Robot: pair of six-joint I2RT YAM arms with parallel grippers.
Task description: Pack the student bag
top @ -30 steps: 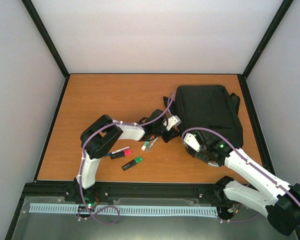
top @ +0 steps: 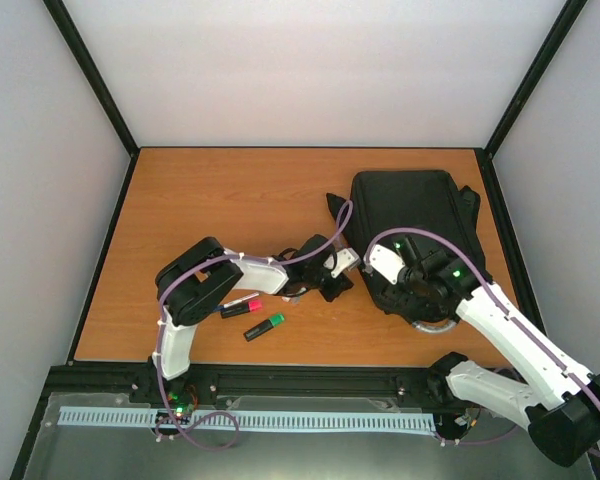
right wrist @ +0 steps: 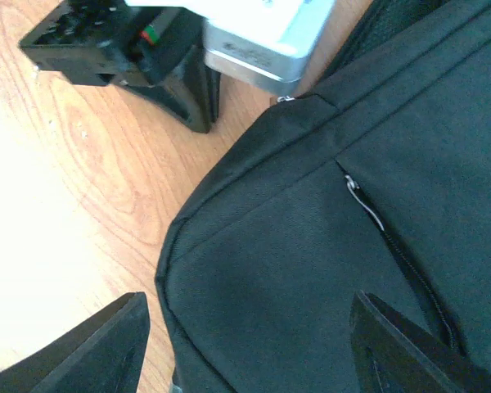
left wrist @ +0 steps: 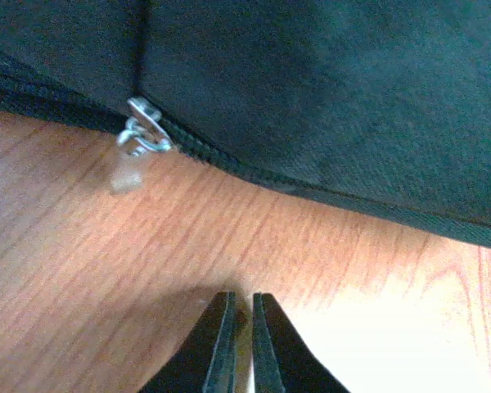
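The black student bag lies flat at the right of the table. My left gripper is apart from its near-left edge, over bare wood, with a narrow gap and nothing between its fingers. A silver zipper pull hangs at the bag's edge in the left wrist view. Above the bag's lower front, my right gripper stands part open and empty. A second zipper pull shows on the bag in the right wrist view. Left of the bag lie a red-capped marker, a green-capped marker and a slim pen.
My left arm stretches across the table and covers part of the other pens by the markers. The wood at the back left is free. Both grippers are close together near the bag's left edge. A pale strap loop sticks out at the front.
My left gripper has shifted toward the front of the table, now covering small pens that were visible. My right gripper has moved back over the bag, uncovering the loop.
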